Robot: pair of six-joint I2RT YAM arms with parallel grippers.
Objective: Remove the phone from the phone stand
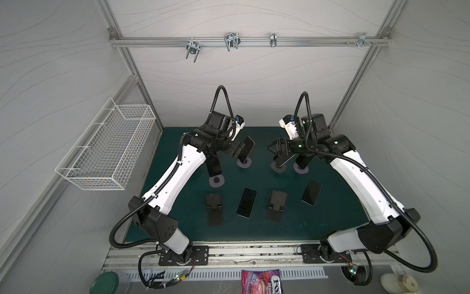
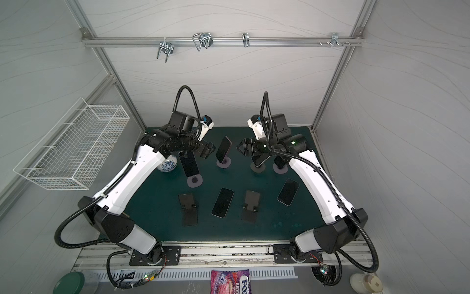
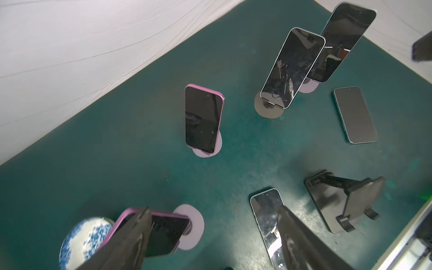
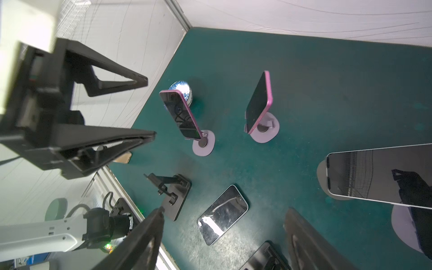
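Note:
My left gripper stands open and empty, its two black fingers well apart, above the table. In the left wrist view, a pink-edged phone on a round-based stand shows partly behind one finger. Farther back, another pink-edged phone leans on its own stand. Two more phones sit on stands at the right: a silver-edged phone and, behind it, a dark phone. My right gripper, also open with nothing between its fingers, hangs near the silver-edged one in the top views.
Two phones lie flat at the front, a left one and a right one. Empty black folding stands, one left and one nearer the middle, flank the first. A white wire basket hangs on the left wall.

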